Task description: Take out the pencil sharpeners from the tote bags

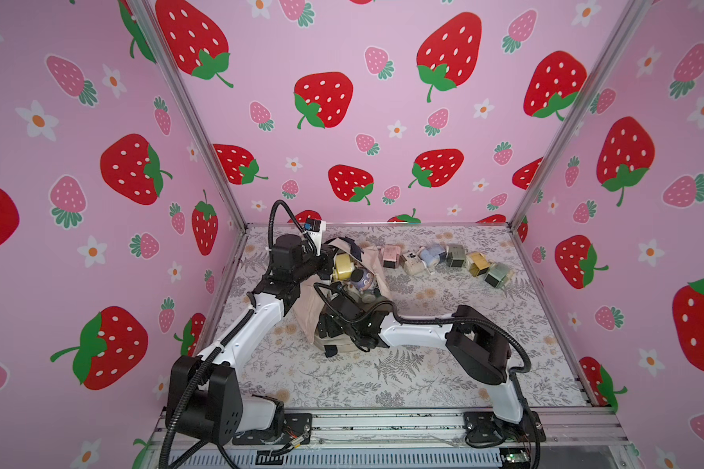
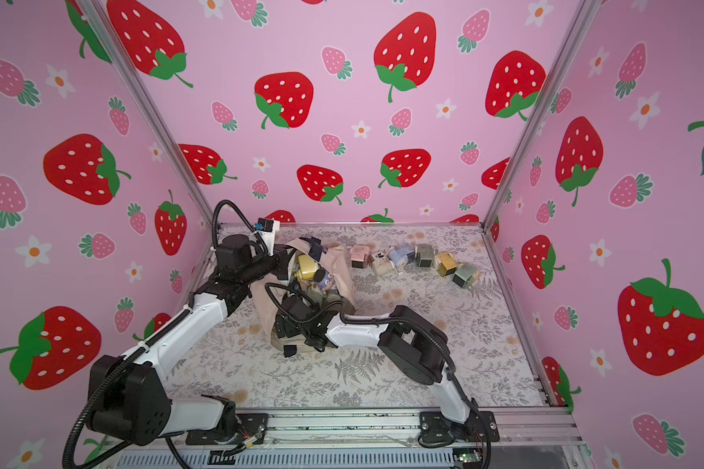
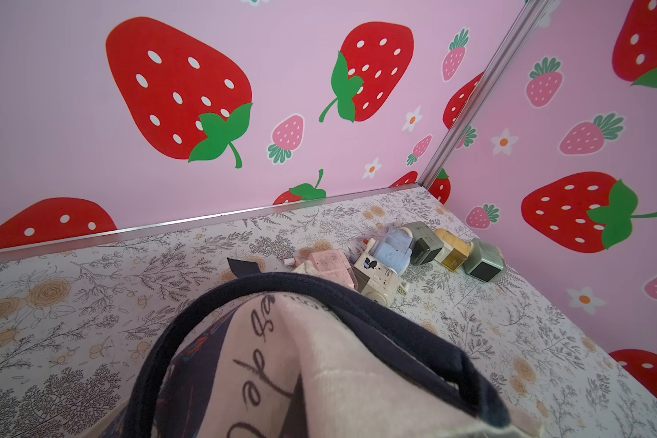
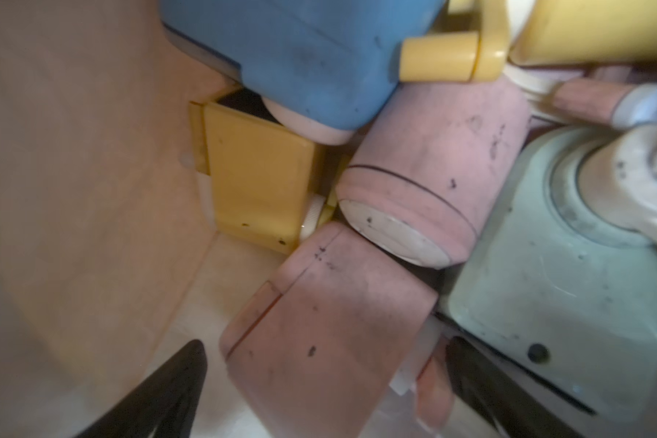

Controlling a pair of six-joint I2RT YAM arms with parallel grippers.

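Note:
The cream tote bag (image 1: 309, 312) stands open at the top, packed with pencil sharpeners. My left gripper (image 1: 324, 262) is at the bag's upper left edge, shut; whether fabric is between its fingers is hidden. My right gripper (image 1: 328, 326) is down at the bag's opening. The right wrist view shows its fingers open around a pink sharpener (image 4: 328, 328), with a pink cylindrical one (image 4: 430, 168), a mint one (image 4: 554, 284), a yellow one (image 4: 259, 182) and a blue one (image 4: 299, 51) beside it.
A row of sharpeners stands right of the bag: pink (image 1: 391, 258), cream (image 1: 414, 265), blue (image 1: 431, 255), dark green (image 1: 455, 258), yellow (image 1: 477, 265) and green (image 1: 496, 275). The table's front right is clear apart from my right arm.

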